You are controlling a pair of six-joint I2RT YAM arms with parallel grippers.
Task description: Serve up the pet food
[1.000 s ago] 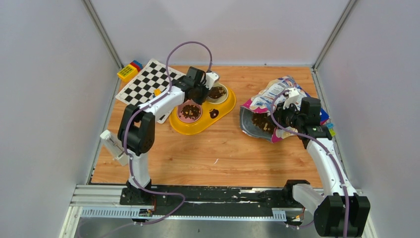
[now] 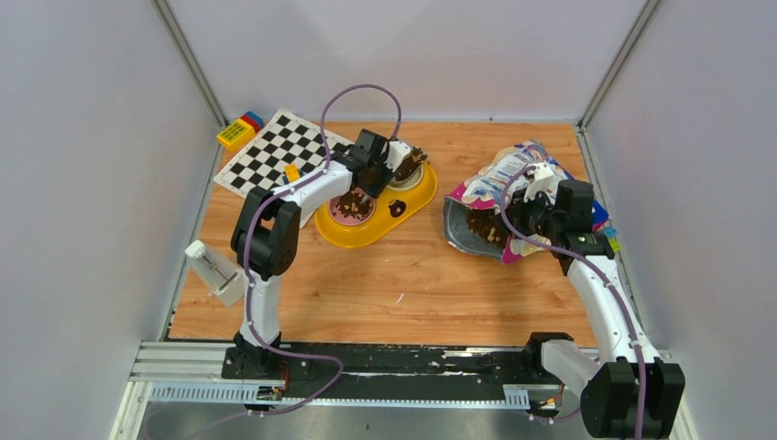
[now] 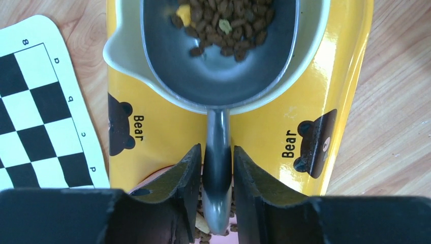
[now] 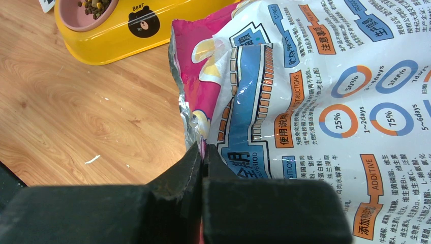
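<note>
My left gripper is around the handle of a dark scoop (image 3: pixel 218 81) holding kibble over the cream bowl (image 3: pixel 127 56) on the yellow tray (image 3: pixel 259 137); whether the fingers grip tightly is hard to tell. A pink bowl (image 2: pixel 339 209) with kibble sits nearer on the tray. At the right, my right gripper is shut on the crinkled edge of the food bag (image 4: pixel 300 91), whose opening shows kibble on its grey inner lining (image 2: pixel 467 234) in the top view.
A checkerboard (image 2: pixel 275 151), toy blocks (image 2: pixel 236 134) and a white bottle (image 2: pixel 215 270) occupy the left. The front middle of the table (image 2: pixel 403 293) is clear.
My left gripper has shifted slightly toward the right with the arm, and dark kibble now shows higher above the cream bowl. The right arm has stayed still.
</note>
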